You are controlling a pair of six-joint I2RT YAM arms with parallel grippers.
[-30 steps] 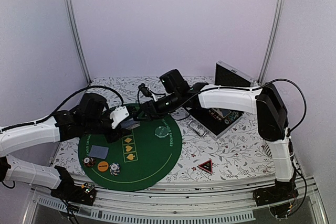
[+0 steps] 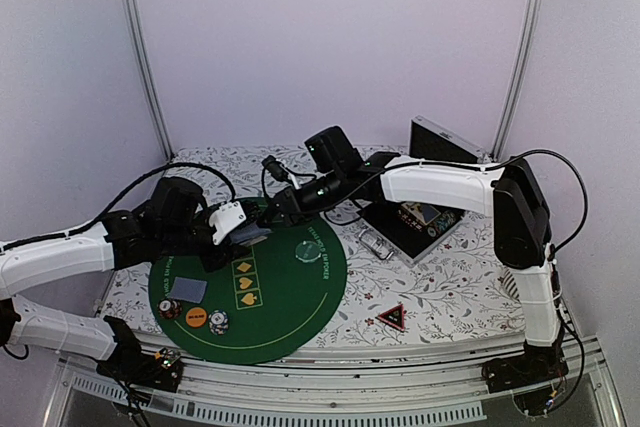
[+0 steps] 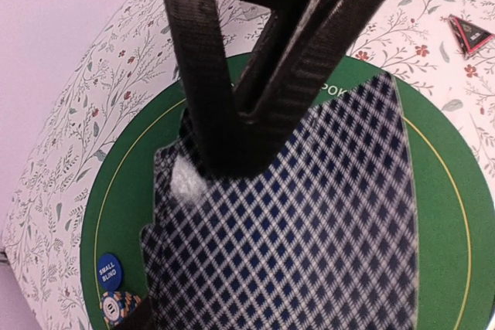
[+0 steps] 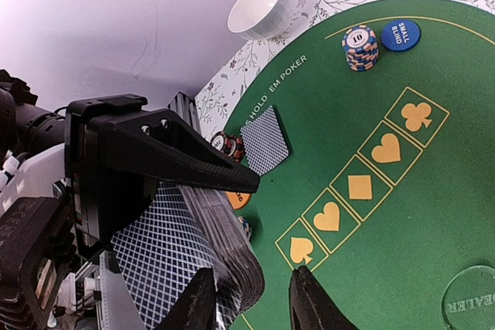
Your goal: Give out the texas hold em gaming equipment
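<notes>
A thick deck of blue-and-white checked playing cards (image 3: 309,237) is pinched in my left gripper, raised over the green poker mat (image 2: 270,332). Its cards are slightly fanned along one edge. In the right wrist view, my right gripper has its fingers apart by the deck's near edge; one finger overlaps the deck, and whether they touch I cannot tell. Card backs (image 4: 265,143) lie flat on the mat beside a red chip stack (image 4: 227,145). A "10" chip stack (image 4: 361,48) stands beside the blue small blind button (image 4: 401,35). The clear dealer disc (image 4: 470,299) rests nearby.
An open black case (image 2: 415,232) stands at the right. On its front left edge sits a metal carrying handle. A red-edged triangle (image 2: 393,317) lies on the floral cloth. Both arms meet closely above the mat; front-right cloth is mostly free.
The right arm has shifted slightly around the deck. My left arm, the deck and the mat items look unmoved.
</notes>
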